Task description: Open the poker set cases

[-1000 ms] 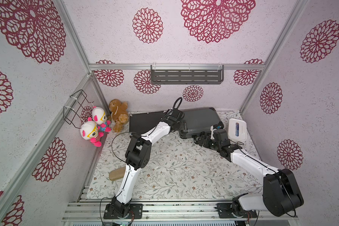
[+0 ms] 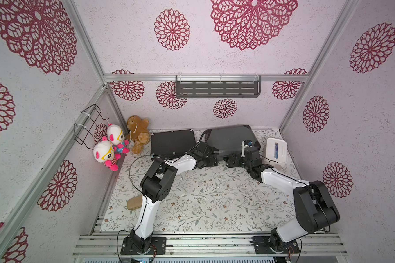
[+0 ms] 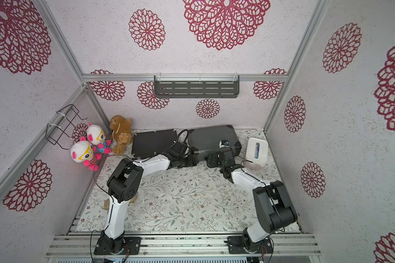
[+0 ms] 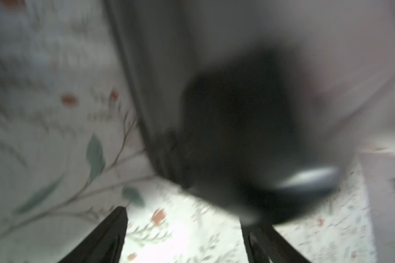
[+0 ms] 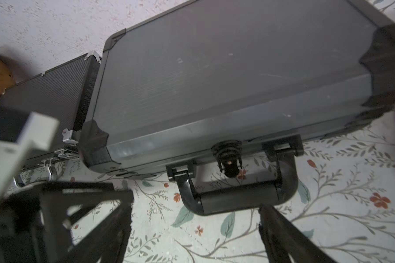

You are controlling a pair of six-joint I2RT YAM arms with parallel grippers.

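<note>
Two shut cases lie flat by the back wall. The right one is grey, with dark corners, a round black latch and a black handle on its front. To its left is the black case with silver fittings. My right gripper is in front of the grey case, its fingers apart with the handle visible in the gap and a little beyond. At the grey case's front left corner is my left gripper, fingers apart. A large dark blurred shape fills much of the left wrist view, too close to make out.
A white tub stands right of the grey case. Plush toys sit in the back left corner, and a tan object lies at the left front. The middle and front of the table are otherwise clear.
My left gripper has come down and toward the front, below the grey case's front left corner. The right arm has shifted left and inward toward the handle. Both cases stay in place.
</note>
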